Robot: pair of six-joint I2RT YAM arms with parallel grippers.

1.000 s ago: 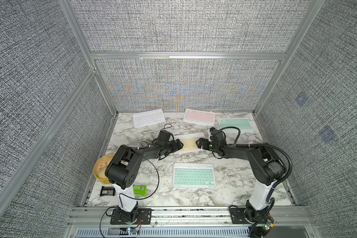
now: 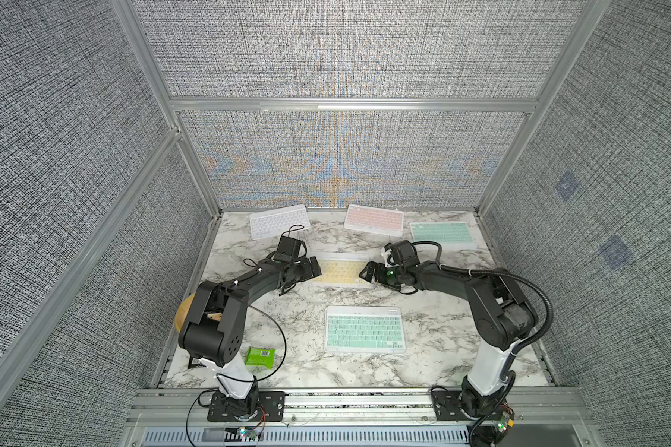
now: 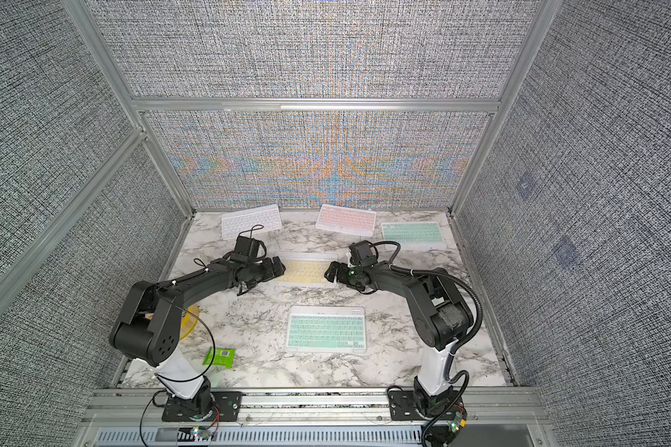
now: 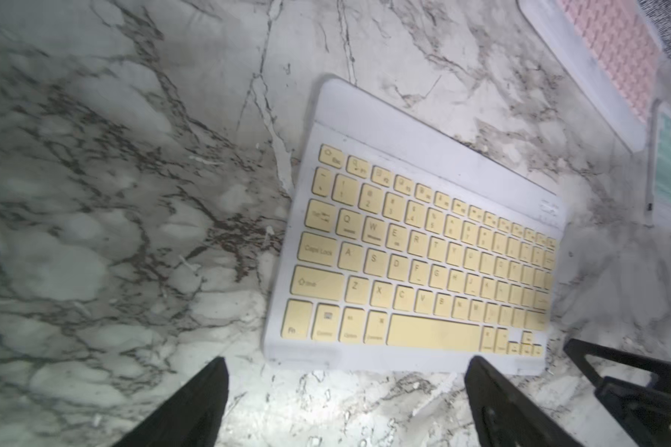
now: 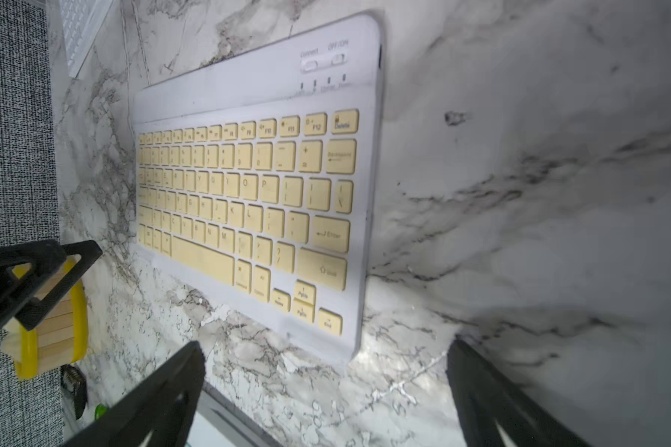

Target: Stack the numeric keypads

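The yellow-keyed keyboard [image 4: 417,275] lies flat on the marble table between my two arms. My left gripper is open at its left end, nothing between the fingers; in the top left view this gripper [image 2: 315,266] partly covers that end. At the opposite end stands my right gripper, open and empty. Closer to the front edge lies a green-keyed keyboard [image 2: 364,329]. Along the back wall rest a white keyboard [image 2: 279,221], a pink-keyed one [image 2: 374,219] and another green-keyed one [image 2: 443,234]. None of the keyboards lies on another.
A yellow-rimmed bowl [image 3: 189,322] stands at the left, mostly behind my left arm. The green packet [image 2: 260,357] lies near the left arm's base. Bare table shows around the front keyboard, widest to its right.
My left gripper has moved left toward the end of the yellow-keyed keyboard, uncovering more of it. That keyboard now lies slightly further left and straighter. My right gripper has shifted slightly left.
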